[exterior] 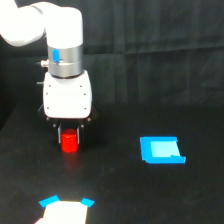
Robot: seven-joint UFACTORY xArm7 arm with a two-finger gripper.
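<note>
A small red object (69, 143) stands on the black table at the left of the camera view. My gripper (69, 128) is directly above and around its top, pointing down from the white arm. Dark finger parts show on both sides of the object's upper end. Whether they touch or grip it is too small and dark to tell. The object's lower part looks to be at table level.
A pale square outlined in blue tape (163, 150) lies on the table to the right. At the bottom edge, a white item (65, 213) has blue tape at its corners and a red spot at its left. Between these the black surface is clear.
</note>
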